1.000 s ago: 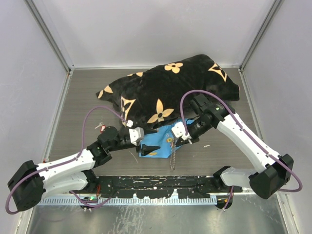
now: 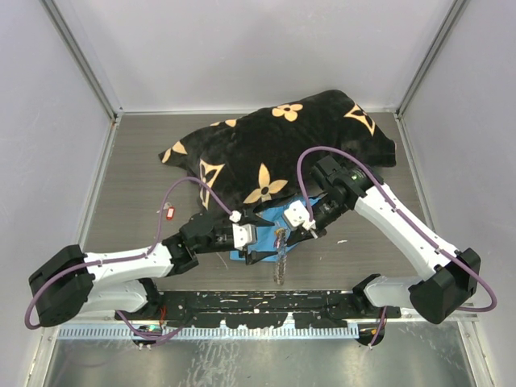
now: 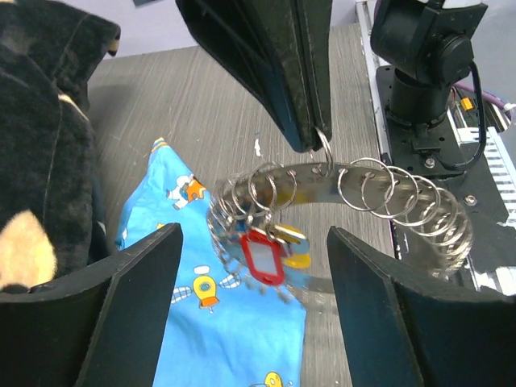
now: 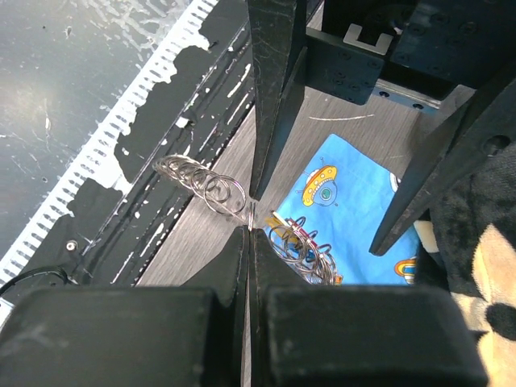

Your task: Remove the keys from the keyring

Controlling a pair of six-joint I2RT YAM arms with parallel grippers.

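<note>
The keyring (image 2: 280, 258), a chain of wire rings with keys and a red tag (image 3: 262, 256), hangs from my right gripper, whose fingers are shut on a thin ring at the tips. My left gripper stands open just to the left of the bundle, its fingertips short of it and not gripping. In the right wrist view the coils (image 4: 306, 254) hang on both sides of the shut tips, with the left gripper's fingers above and to the right.
A blue printed cloth (image 2: 246, 252) lies below the grippers. A black patterned blanket (image 2: 234, 153) covers the back. A small red item (image 2: 170, 213) lies on the wooden surface at left.
My left gripper has moved right, closer to the keyring. The right gripper and the hanging chain have shifted slightly to the left.
</note>
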